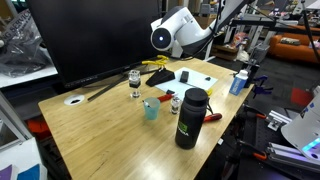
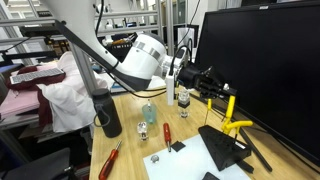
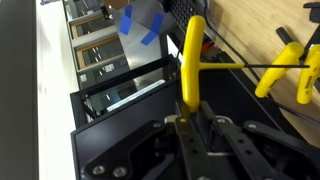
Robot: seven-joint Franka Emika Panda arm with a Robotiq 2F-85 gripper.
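Observation:
A yellow tool handle (image 3: 190, 65) stands between the fingertips of my gripper, which is shut on it in the wrist view. Exterior view 2 shows the gripper (image 2: 226, 88) at the top of an upright yellow handle (image 2: 231, 104). Close by are other yellow handles (image 2: 240, 125), above a black holder (image 2: 222, 146). Whether the held handle has left the holder, I cannot tell. From exterior view 1 the arm (image 1: 176, 30) hides the fingers, and yellow parts (image 1: 155, 61) show just below it.
A white sheet (image 2: 180, 163) lies beside the holder. Red-handled screwdrivers (image 2: 108, 163), a black bottle (image 1: 191, 118), a teal cup (image 1: 151, 109) and glass jars (image 1: 134, 83) stand or lie around. The table's left part is clear; a large black screen (image 1: 110, 40) rises behind.

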